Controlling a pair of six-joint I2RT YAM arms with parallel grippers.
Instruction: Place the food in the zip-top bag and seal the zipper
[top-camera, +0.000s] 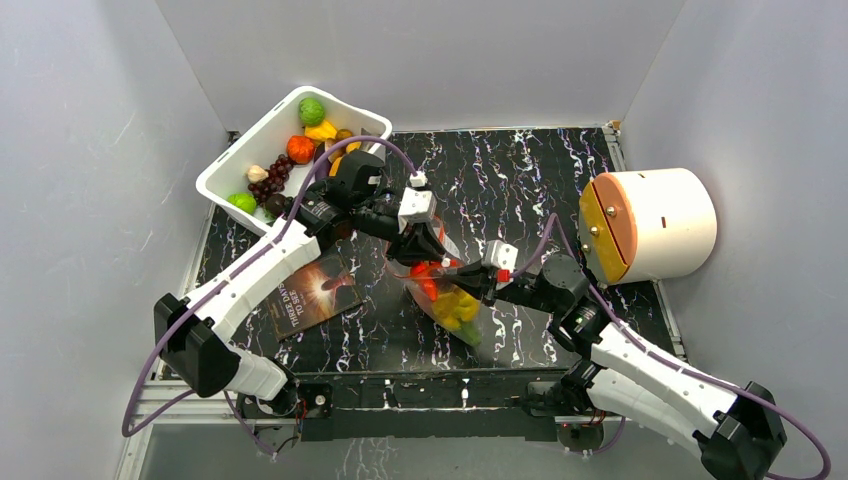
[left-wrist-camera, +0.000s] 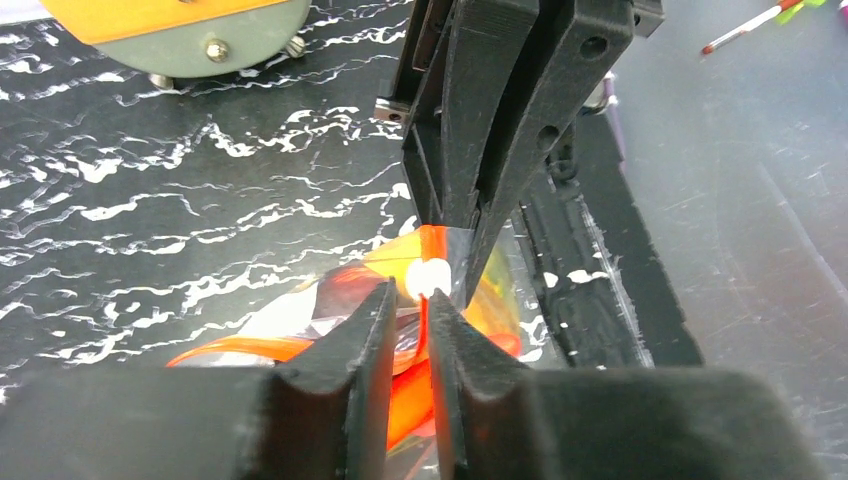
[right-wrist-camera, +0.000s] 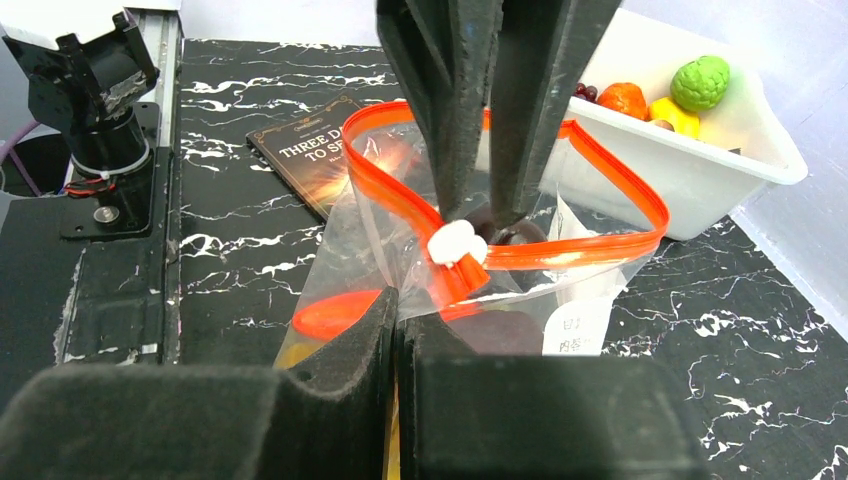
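Note:
A clear zip bag (top-camera: 450, 325) with orange zipper holds yellow, green and red food on the table. Its white slider (right-wrist-camera: 455, 243) sits at a corner of the zipper (right-wrist-camera: 610, 247). My left gripper is part open, its fingertips at the slider, which shows between and beyond them in its wrist view. My right gripper is shut on the bag's edge, just below the slider. In the top view both grippers meet over the bag.
A white bin (top-camera: 230, 160) of produce stands at back left. A book (top-camera: 300, 310) lies left of the bag. A cream cylindrical box (top-camera: 660, 225) stands at right. The back middle of the table is clear.

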